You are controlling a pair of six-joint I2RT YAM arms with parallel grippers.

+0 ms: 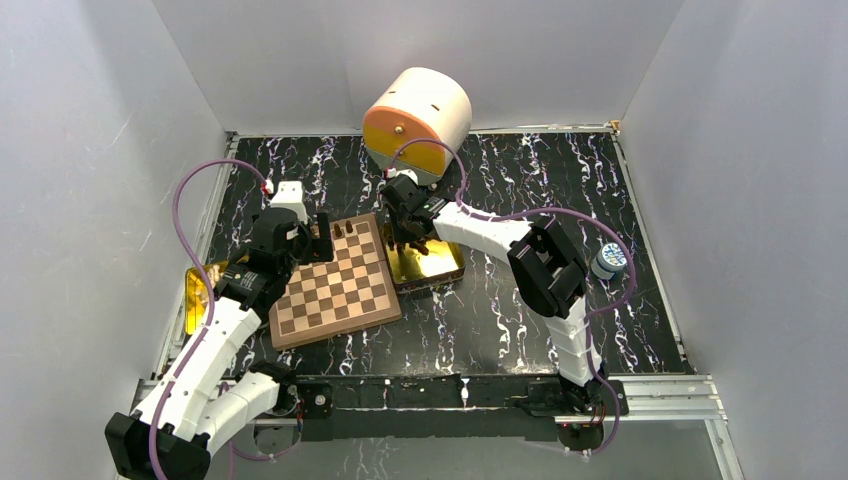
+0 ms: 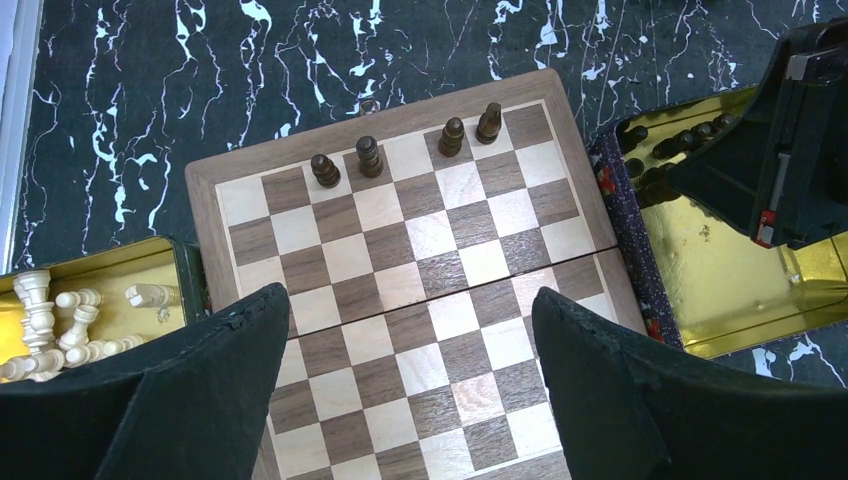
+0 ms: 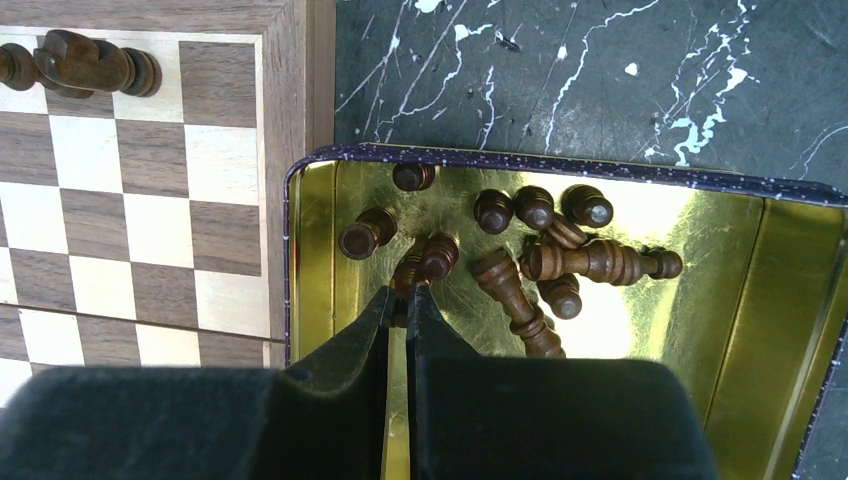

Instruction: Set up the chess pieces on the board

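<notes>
The wooden chessboard (image 2: 430, 235) carries several dark pieces along its far row, among them one dark piece (image 2: 325, 170) near the left and another (image 2: 489, 123) further right. Over the board my left gripper is open, with empty space between its fingers. My right gripper points down into the gold tray (image 3: 660, 390) right of the board. Its fingers are shut on a dark chess piece (image 3: 408, 272), partly hidden by the fingertips. More dark pieces lie around it, including a long one (image 3: 600, 262) and a tilted one (image 3: 515, 300).
A second gold tray (image 2: 130, 265) with white pieces (image 2: 38, 315) stands left of the board. Behind the dark-piece tray is a white and orange rounded box (image 1: 425, 115). A small round tin (image 1: 608, 261) sits far right, with clear table before it.
</notes>
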